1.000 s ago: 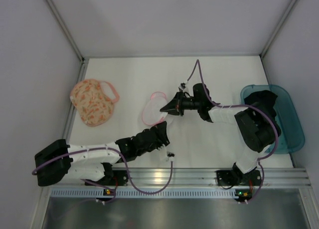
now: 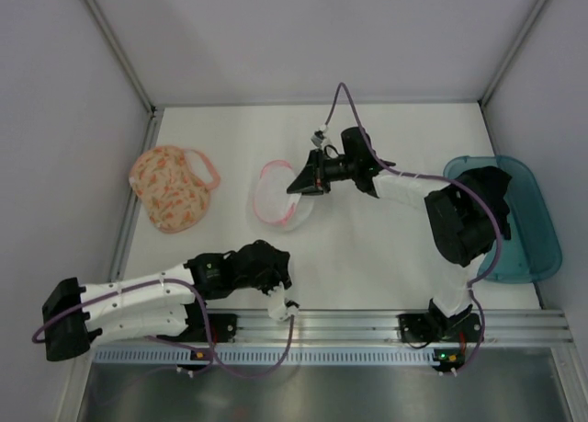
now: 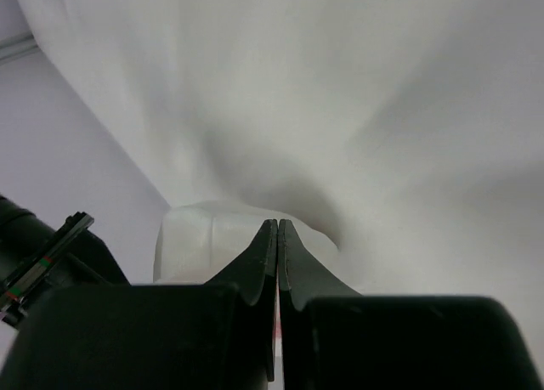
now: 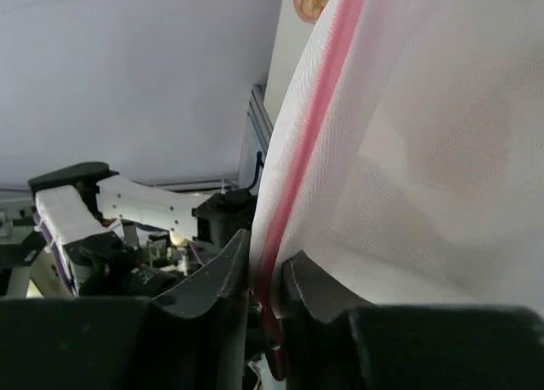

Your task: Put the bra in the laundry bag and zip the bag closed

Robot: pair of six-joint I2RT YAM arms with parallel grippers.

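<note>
The white mesh laundry bag [image 2: 273,194] with pink zip edging lies mid-table. My right gripper [image 2: 305,183] is shut on its pink-edged rim, and in the right wrist view the pink strip [image 4: 308,144] runs down between the fingertips. My left gripper [image 2: 280,266] is below the bag near the front of the table; in the left wrist view it is shut [image 3: 277,228], with nothing seen between its fingers, over the white surface and a fold of bag [image 3: 191,237]. An orange patterned fabric piece [image 2: 170,188] with a pink strap lies at the left.
A teal bin [image 2: 533,229] stands at the right, partly behind my right arm. Walls border the table at left, right and back. The back of the table is clear.
My right gripper has moved toward the back and slightly left, pulling the bag's edge with it. My left gripper has drawn back to the front-left, away from the bag.
</note>
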